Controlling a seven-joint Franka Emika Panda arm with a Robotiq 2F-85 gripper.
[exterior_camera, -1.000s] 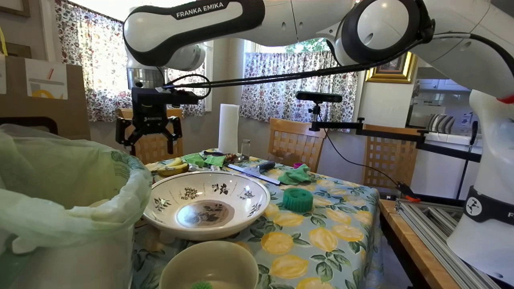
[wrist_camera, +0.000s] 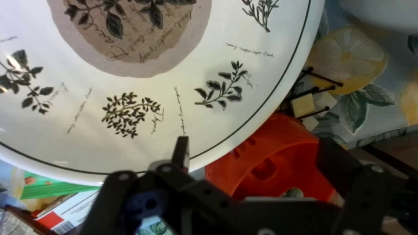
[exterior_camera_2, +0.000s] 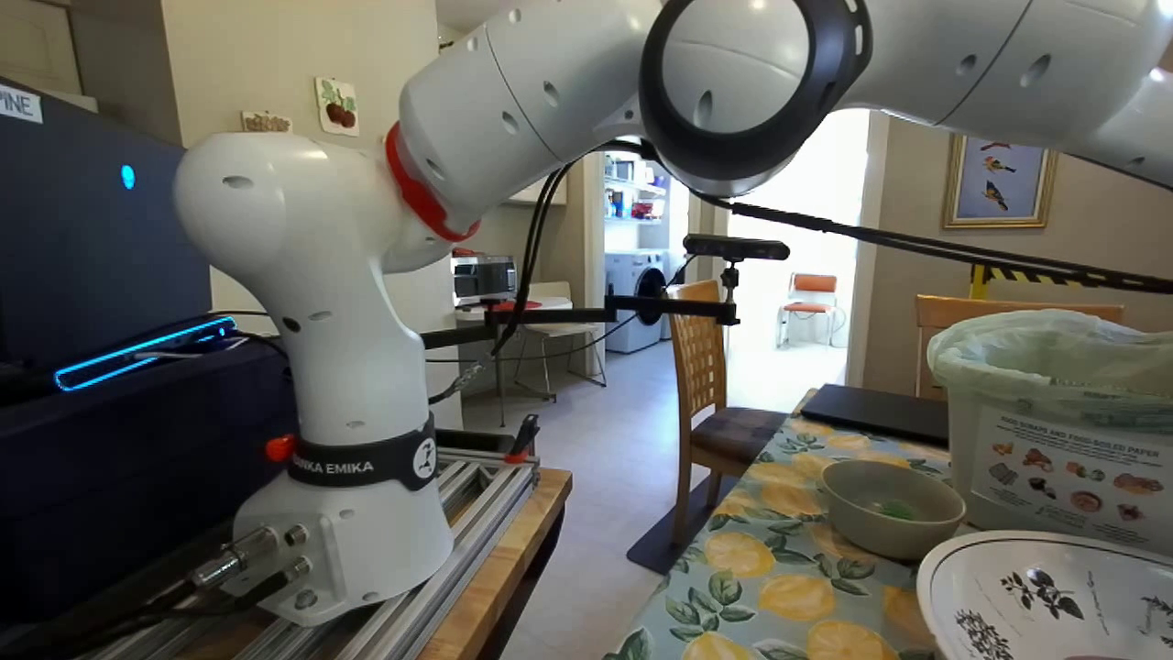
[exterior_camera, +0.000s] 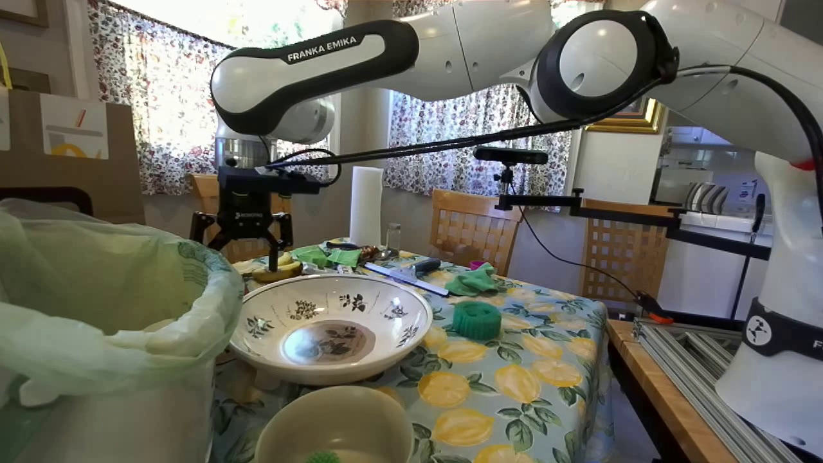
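Observation:
My gripper [exterior_camera: 239, 261] points down behind the lined bin, at the far left of the bowl. In the wrist view the gripper is open, its two fingers wide apart. An orange-red plastic object [wrist_camera: 274, 152] with a round hollow shows in the gap between them, apparently below; nothing is gripped. One finger [wrist_camera: 181, 150] appears over the rim of the large white bowl [wrist_camera: 243, 129] with plant drawings. That bowl is empty [exterior_camera: 332, 293]. In exterior view 1 the orange-red object cannot be seen, and exterior view 2 does not show the gripper.
The bin [exterior_camera: 177, 339] stands tall near the gripper. A smaller beige bowl [exterior_camera: 335, 420] holds something green. Bananas [exterior_camera: 278, 270], a green round item [exterior_camera: 476, 319] and green cloth [exterior_camera: 472, 281] lie about. Small cubes with dark sticks [wrist_camera: 309, 103] sit beside the red object. The table's right side is clear.
The gripper has come down and slightly to the right, closer to the table behind the bin. The bowls and other table items have not moved.

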